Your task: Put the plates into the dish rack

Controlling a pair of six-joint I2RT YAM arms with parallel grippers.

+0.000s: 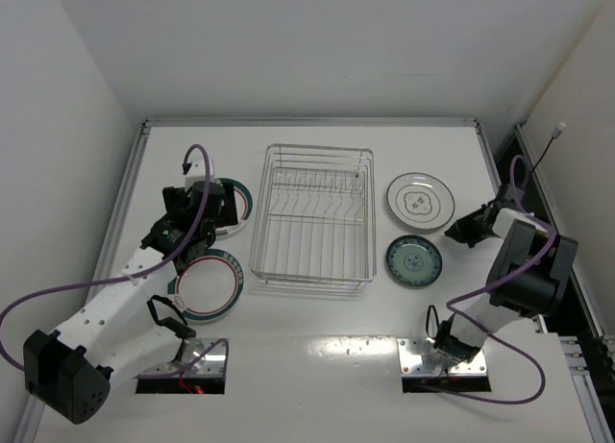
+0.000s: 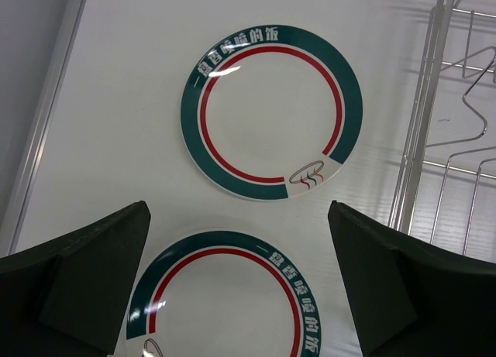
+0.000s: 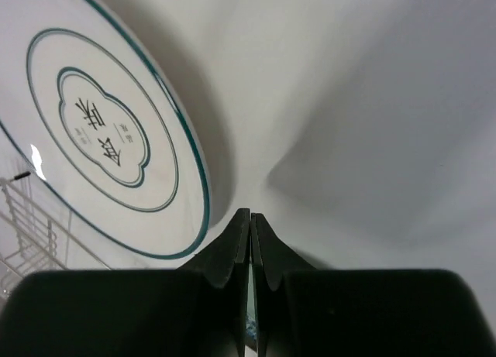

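Observation:
Flat on the table right of the wire dish rack [image 1: 315,278] lies a white plate [image 1: 420,201] with a thin green rim. My right gripper [image 1: 450,233] is just beyond its lower right edge, fingertips [image 3: 242,237] pressed together with nothing between them. In the right wrist view the white plate [image 3: 116,132] fills the upper left. A smaller green plate [image 1: 414,261] sits just below it. On the left are two green-and-red-rimmed plates, the upper one [image 2: 271,113] and the lower one [image 2: 225,295]. Above them, my left gripper is wide open and empty.
The rack stands empty in the middle, between the two pairs of plates. Bare table [image 1: 317,366] stretches in front of it. A metal rail [image 1: 312,122] runs along the back edge, and purple cables loop over both arms.

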